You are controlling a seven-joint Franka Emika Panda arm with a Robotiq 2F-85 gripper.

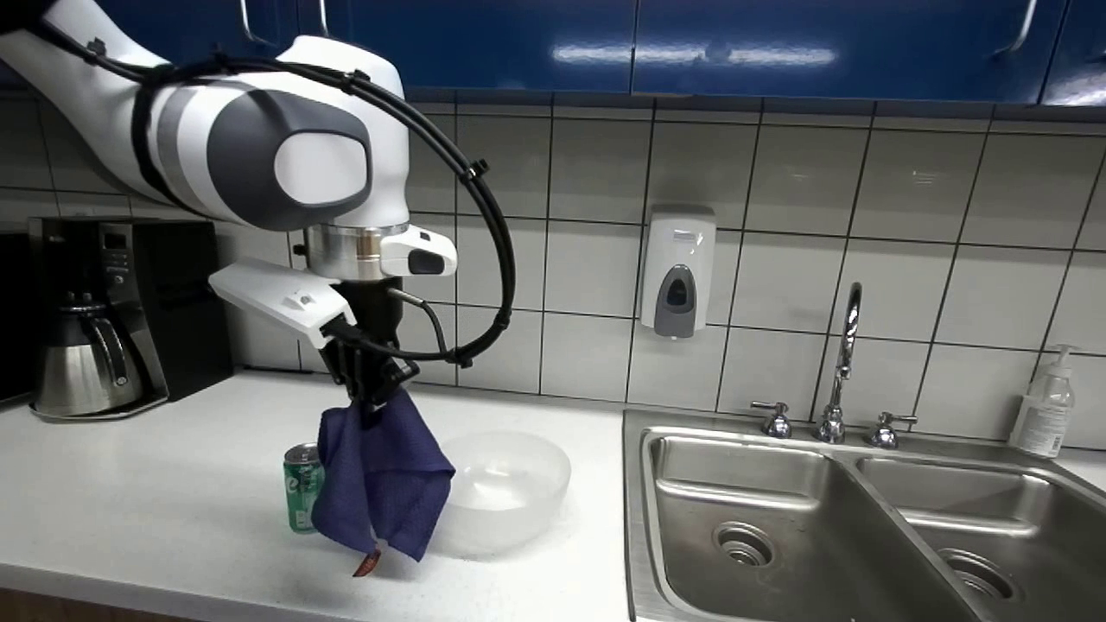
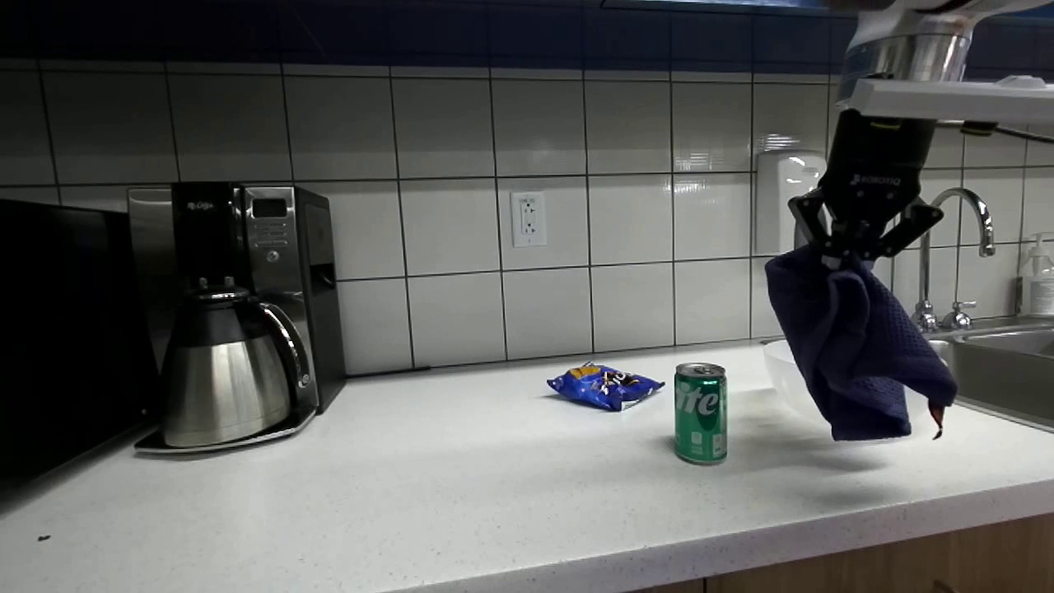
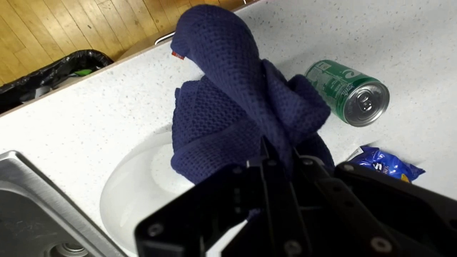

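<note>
A dark blue cloth (image 1: 389, 472) hangs in folds from my gripper (image 1: 375, 403), which is shut on it. Seen from the other side, the cloth (image 2: 855, 346) droops above the counter near its front edge, a small red tag at its lower corner. In the wrist view the gripper pinches a bunched fold of the cloth (image 3: 231, 85). A translucent white bowl (image 1: 508, 487) stands just right of the cloth in exterior view 1, partly covered by it. On the other side, a green Sprite can (image 2: 701, 413) stands upright.
A blue snack bag (image 2: 604, 386) lies behind the can. The coffee maker (image 2: 316, 296) is at the far left, and the metal sink (image 1: 638, 518) lies right of the bowl. Open counter (image 2: 445, 484) stretches between coffee maker and can.
</note>
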